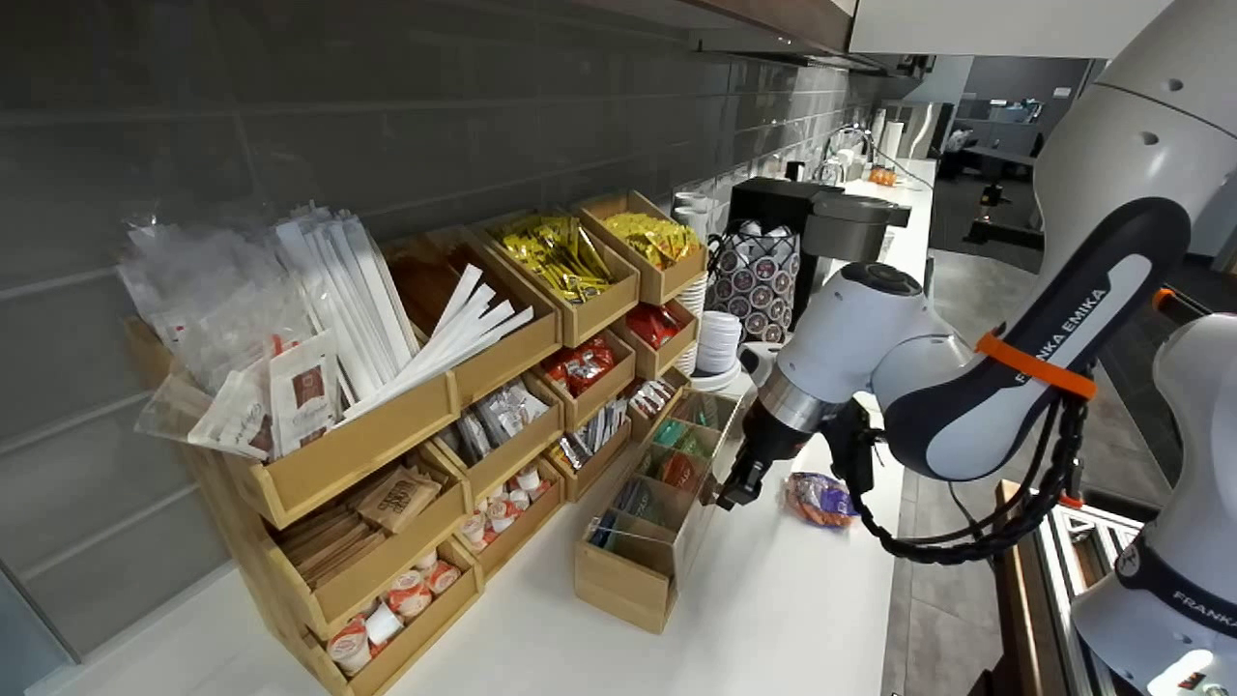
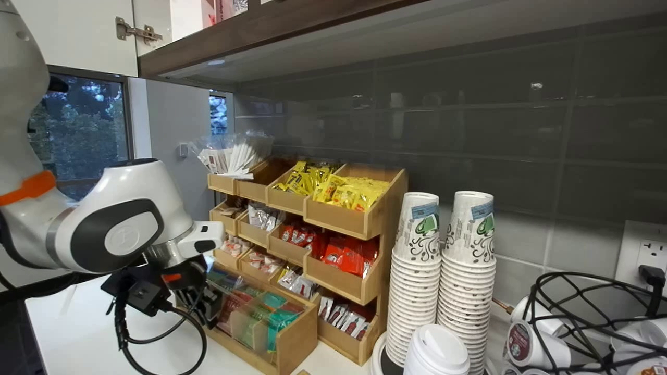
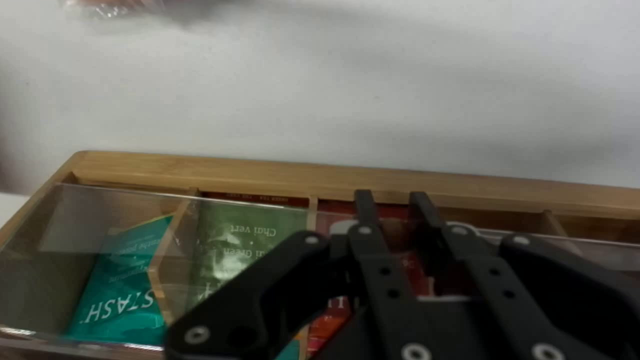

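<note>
A wooden tea box (image 1: 622, 584) with a clear lid (image 1: 703, 510) stands on the counter in front of the tiered rack. In exterior view 1 the lid is tilted up from the box at its front side. My gripper (image 1: 728, 497) is shut on the lid's front edge; in the wrist view its fingers (image 3: 364, 210) straddle a part of the lid, though the exact grip is partly hidden. Under the lid lie a teal tea packet (image 3: 129, 282), a green packet (image 3: 240, 246) and red packets in separate compartments. In exterior view 2, the arm partly covers the box.
Behind the box rises the wooden rack (image 1: 371, 406) of packets and creamers. Stacked paper cups (image 2: 416, 275) stand close to the box's far end. A purple-and-orange bag (image 1: 820, 499) lies on the counter, which is otherwise clear in front.
</note>
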